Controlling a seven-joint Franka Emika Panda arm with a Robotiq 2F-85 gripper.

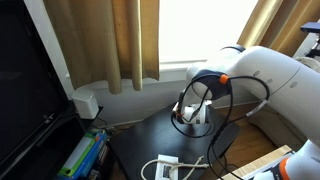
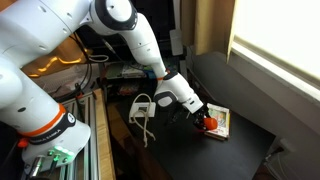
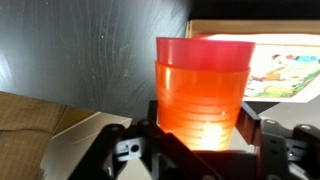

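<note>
An orange-red, translucent object with a flat reddish top (image 3: 200, 95), like a cup or bottle, sits between the fingers of my gripper in the wrist view. The fingers are shut on its sides. From exterior view 2 the same round red object (image 2: 210, 124) shows just below the gripper (image 2: 203, 115), in front of a pale-edged box or book. Whether its underside touches anything is hidden. Exterior view 1 shows the hand (image 1: 193, 113) low over the dark table, the red object mostly blocked by the arm.
The box or book with a colourful picture (image 3: 283, 68) lies right beside the held object. A white device with a looped cable (image 2: 143, 107) is on the dark tabletop (image 2: 185, 150). Bare tabletop stretches toward the front and right in exterior view 2.
</note>
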